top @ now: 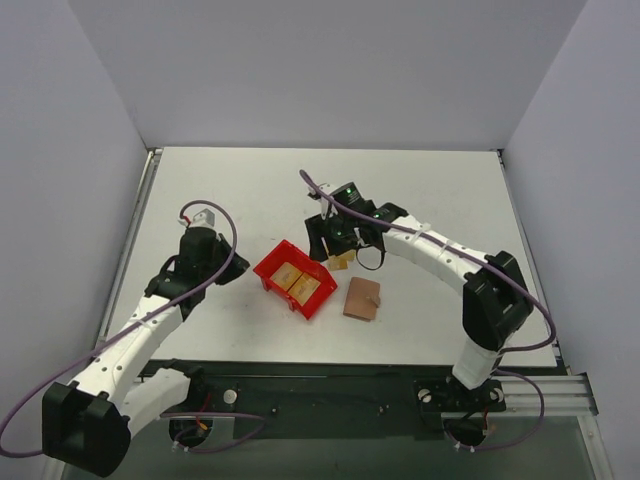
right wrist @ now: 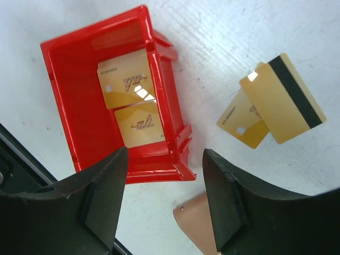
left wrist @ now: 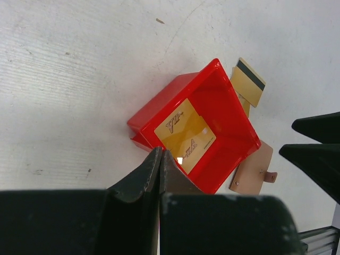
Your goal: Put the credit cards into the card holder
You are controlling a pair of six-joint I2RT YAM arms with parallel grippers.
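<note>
The brown card holder (top: 362,298), with a small tab on its right side, lies right of the red box. Two gold cards (top: 342,260) overlap on the table beside the box; one (right wrist: 287,98) shows a black stripe. Inside the box, more gold cards (right wrist: 127,79) marked VIP lie on its floor. My right gripper is open and empty, above the table between box and loose cards; in the right wrist view its fingers hide part of the holder. Left of the box, my left gripper is shut, with nothing showing between its fingers.
The red box (top: 268,268) stands slanted mid-table, its open side up. Bare white table (top: 440,310) stretches to the right and behind. The right gripper's dark fingers reach into the left wrist view's right edge.
</note>
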